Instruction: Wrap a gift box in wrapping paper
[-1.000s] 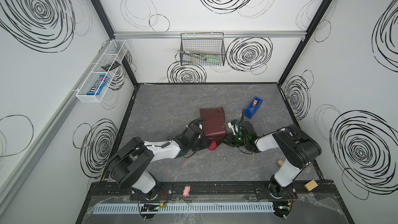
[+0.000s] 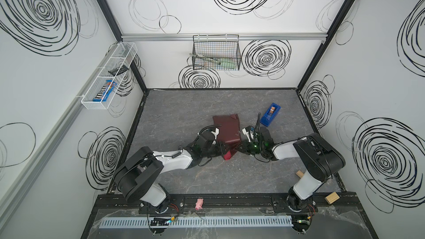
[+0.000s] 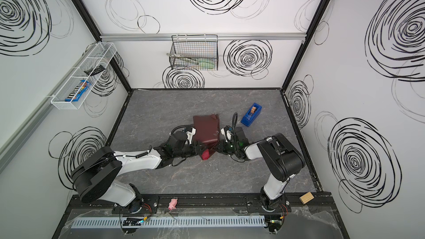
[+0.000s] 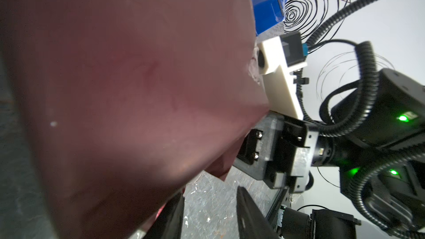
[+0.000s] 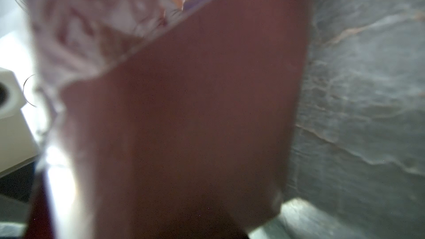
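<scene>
A box in maroon wrapping paper (image 2: 226,127) lies mid-table, a red flap (image 2: 227,155) sticking out toward the front. My left gripper is at its front-left, fingers apart below the paper's folded edge, with no paper clearly between them. My right gripper (image 2: 244,147) is at the front-right corner, against the paper; the paper (image 5: 190,106) fills the right wrist view and hides the fingertips. A crumpled clear strip (image 5: 124,26), apparently tape, shows on the paper there.
A blue tape dispenser (image 2: 270,114) lies behind the right arm. A wooden block (image 2: 299,174) sits near the front right. The table's back left is clear. Wire baskets (image 2: 216,53) hang on the walls.
Both arms have shifted only slightly at the box's front corners; the box stays in place.
</scene>
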